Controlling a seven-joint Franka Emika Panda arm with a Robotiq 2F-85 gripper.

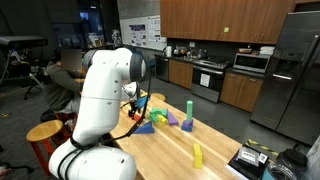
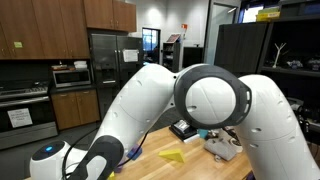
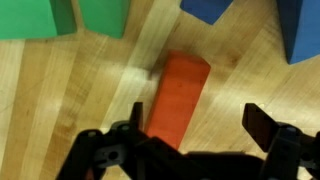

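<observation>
A red-orange block lies flat and slanted on the wooden table in the wrist view. Above it, my gripper stands open, its dark fingers spread to either side of the block. How much height separates the two is hard to judge. The near end of the block is partly hidden by the gripper's body. In exterior view 1 the arm reaches to the table's far left part, and the fingertips are too small there to make out.
Green blocks and blue blocks lie close around in the wrist view. A yellow block stands apart on the table, with a green one upright farther back. Between the yellow block and the cluster, the tabletop is bare.
</observation>
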